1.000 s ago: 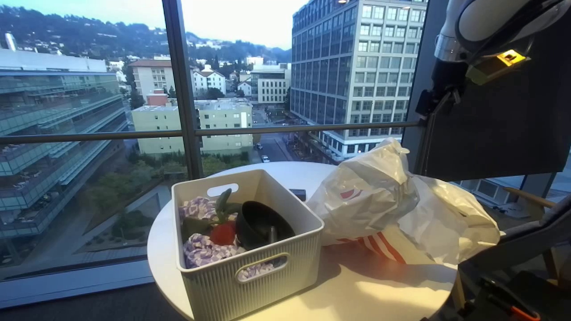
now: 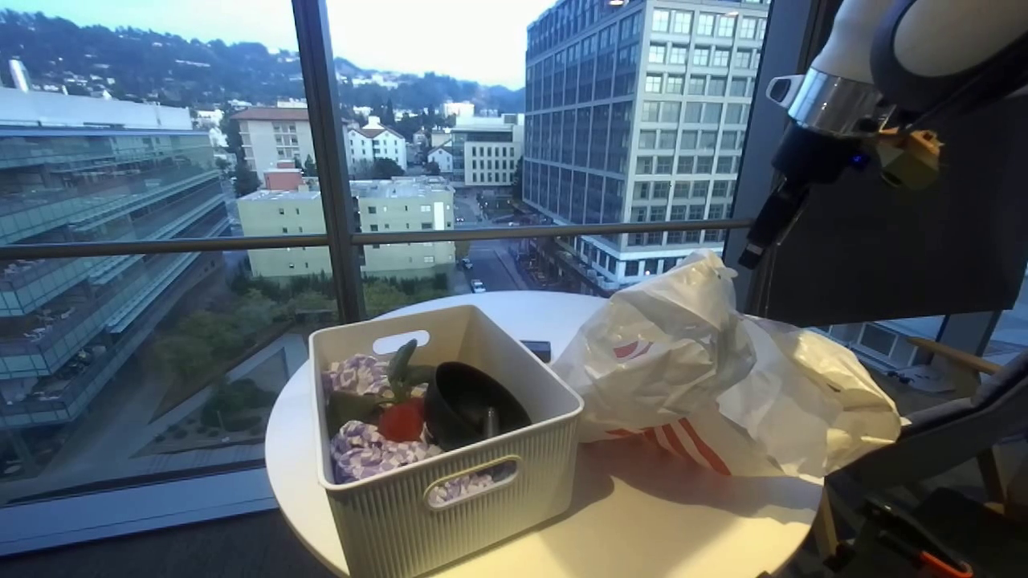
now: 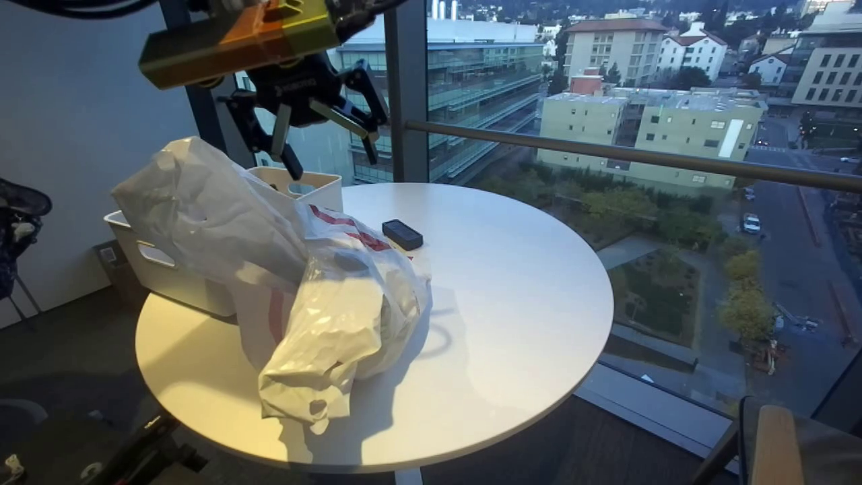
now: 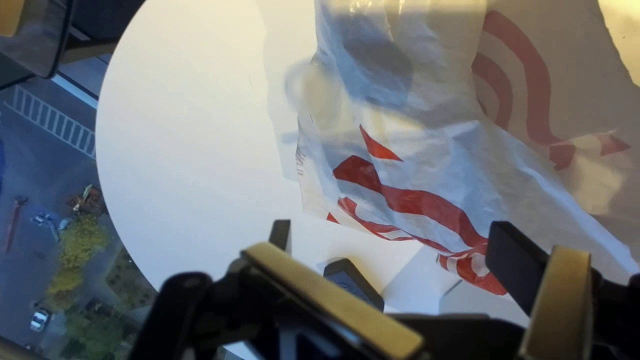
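A crumpled white plastic bag [image 2: 675,356] with red print lies on the round table, touching or close against the bin's side. My gripper [image 3: 335,166] is open above the bag, with nothing between its spread fingers; in exterior view 1 the gripper [image 2: 749,258] shows edge-on, over the bag's top. From the wrist, the bag [image 4: 420,156] fills the right side below the fingers. The pale ribbed bin [image 2: 453,520] holds a black bowl [image 2: 472,405], a red item [image 2: 401,421] with green leaves and purple-white cloth [image 2: 371,453]. The bag's contents are hidden.
A small dark box [image 3: 402,234] lies on the table [image 3: 517,299] beside the bag. The table's window side is bare. Windows with a rail [image 3: 630,153] stand behind, and a chair [image 3: 776,444] is near the table's edge.
In exterior view 1 my gripper has come lower and tilted, its fingers now pointing down and left toward the bag's top. Bag and bin look unmoved.
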